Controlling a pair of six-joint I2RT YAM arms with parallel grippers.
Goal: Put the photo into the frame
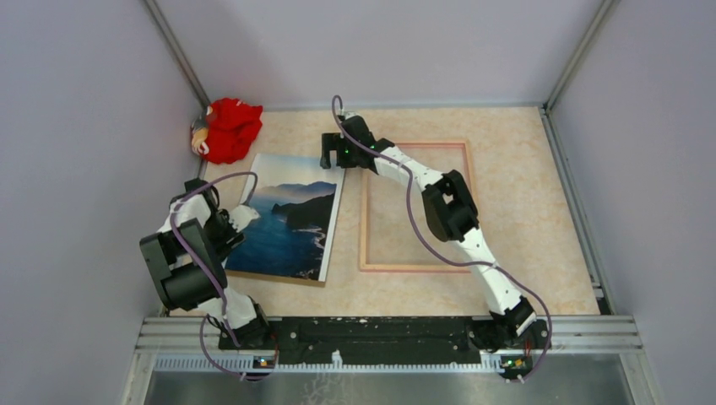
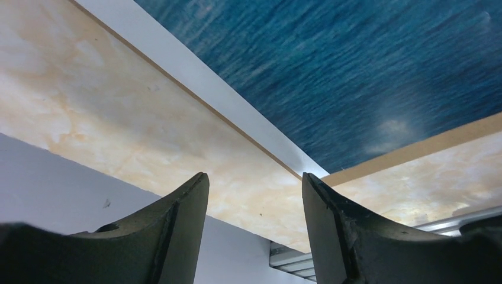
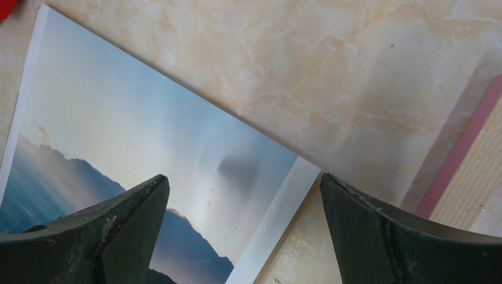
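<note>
The photo [image 1: 287,228], a seascape with white borders, lies on the left half of the table. The light wooden frame [image 1: 365,228] lies to its right, partly under my right arm. My left gripper is over the photo's near-left corner, fingers apart with the corner showing at the tip of one finger. My right gripper stands open over the photo's far-right corner, with nothing clearly held.
A red cloth bundle [image 1: 232,126] sits at the back left. The table [image 1: 532,194] is bare on the right. Walls and metal rails bound the workspace.
</note>
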